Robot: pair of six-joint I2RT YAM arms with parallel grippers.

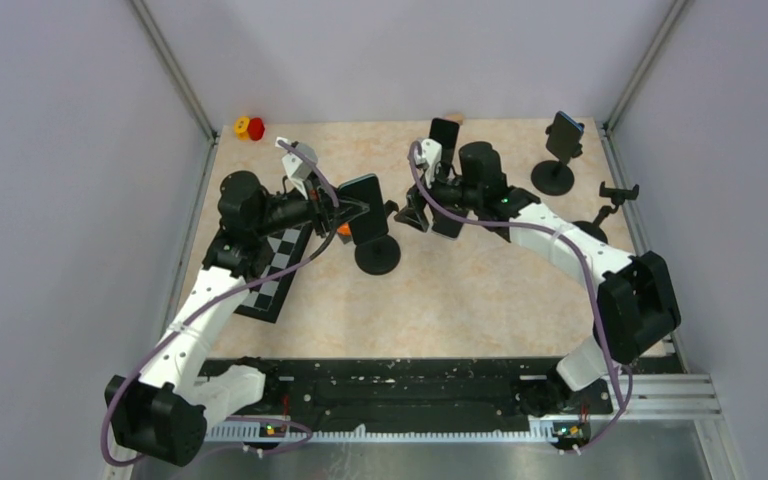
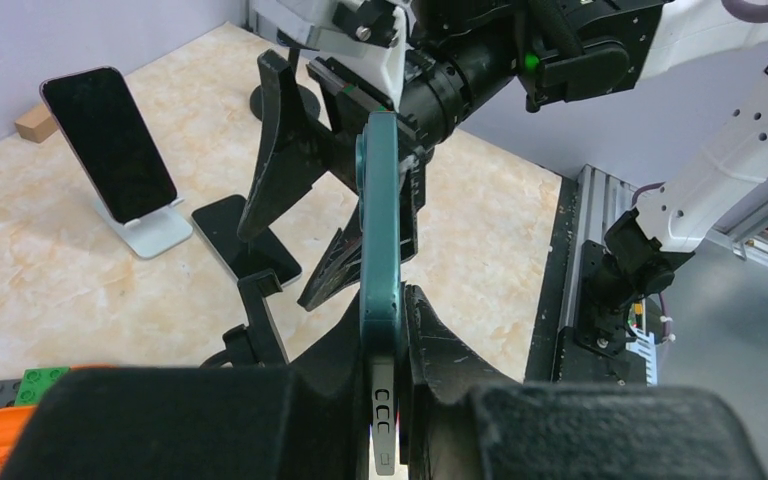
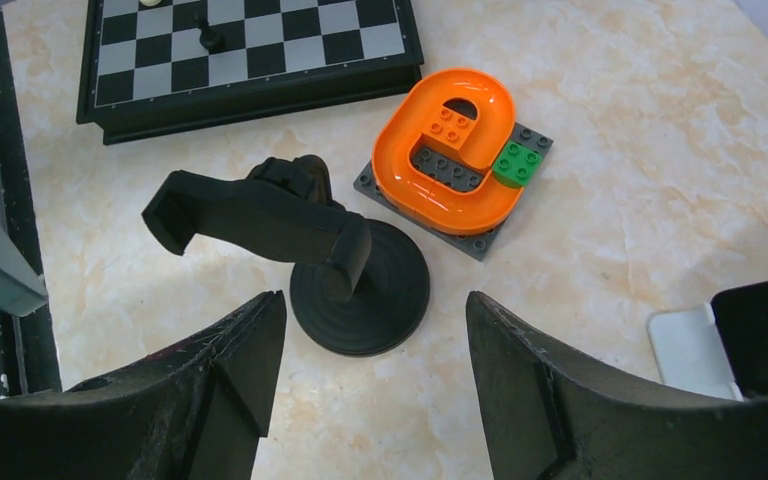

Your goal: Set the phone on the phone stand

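My left gripper (image 1: pixel 332 208) is shut on a phone (image 1: pixel 362 200) in a teal case, seen edge-on in the left wrist view (image 2: pixel 380 240), held upright just left of and above a black phone stand (image 1: pixel 377 255). The stand's empty cradle (image 3: pixel 250 215) and round base (image 3: pixel 360 320) show in the right wrist view. My right gripper (image 1: pixel 412 212) is open, right of the stand and facing its cradle, with nothing between its fingers.
An orange brick track (image 3: pixel 490 205) and a chessboard (image 3: pixel 250 90) lie beyond the stand. A phone on a white stand (image 2: pixel 110 140) and a flat phone (image 2: pixel 245 240) are near the right arm. More stands (image 1: pixel 552 175) stand at the right. The front table is clear.
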